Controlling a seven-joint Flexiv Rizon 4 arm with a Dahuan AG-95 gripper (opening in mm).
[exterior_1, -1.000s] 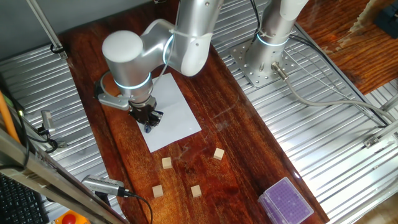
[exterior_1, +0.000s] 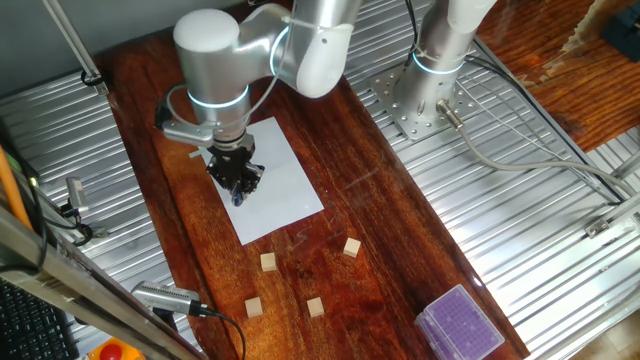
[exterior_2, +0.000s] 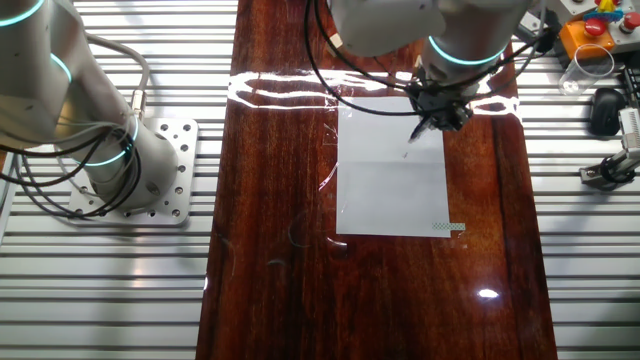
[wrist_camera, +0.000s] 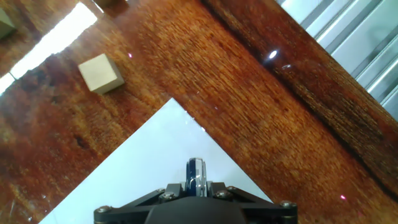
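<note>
A white sheet of paper (exterior_1: 285, 190) lies flat on the brown wooden table. Above its left part in exterior view 1 hangs my gripper (exterior_1: 240, 185), pointing down. In the wrist view the gripper is shut on a pen (wrist_camera: 196, 174), dark blue and clear, which sticks out past the black fingers. The same pen appears small and dark (exterior_2: 418, 130) over the sheet (exterior_2: 390, 190) in exterior view 2. Whether its tip touches the paper cannot be told, and no clear line shows on the sheet.
Several wooden cubes lie apart beyond the sheet. A purple box (exterior_1: 461, 325) stands at the table's edge. Tape (exterior_2: 449, 227) crosses one paper corner. Table space right of the sheet is clear.
The arm and gripper have shifted a little toward the top of exterior view 1, still over the paper. Sheet, cubes and box have stayed where they were.
</note>
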